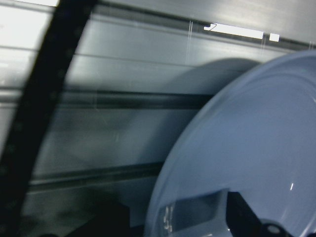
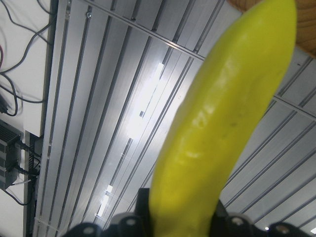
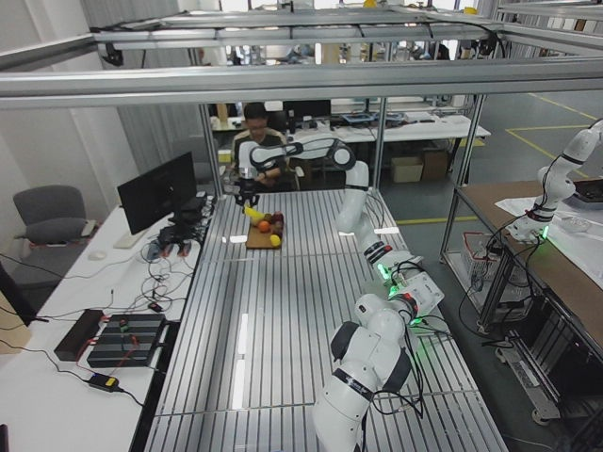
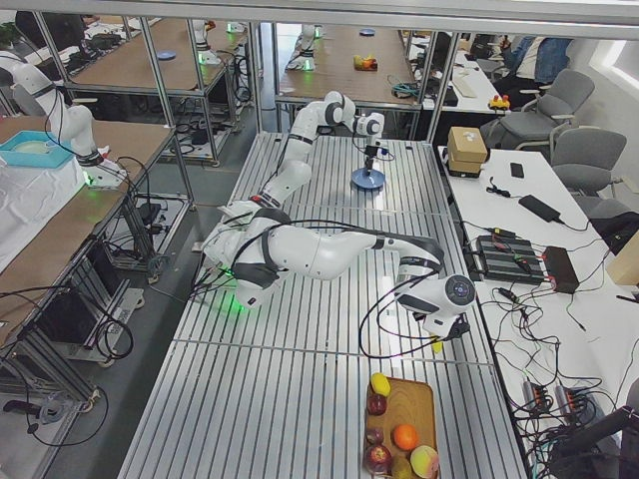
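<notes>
In the right wrist view a yellow banana (image 2: pixel 217 123) stands large between the dark fingers of my right gripper, which is shut on it; in the camera right view this gripper (image 4: pixel 446 329) hangs above the slatted table, beyond the wooden board. At the other end, my left gripper (image 4: pixel 369 160) is at a blue plate (image 4: pixel 367 179). In the left wrist view the plate's rim (image 1: pixel 173 158) runs between two dark fingertips; whether they grip it is unclear.
The wooden board (image 4: pixel 409 399) holds several fruits, including an orange (image 4: pixel 404 436). A desk (image 3: pixel 57 395) with monitor and cables runs alongside. The middle of the table (image 3: pixel 273 320) is clear.
</notes>
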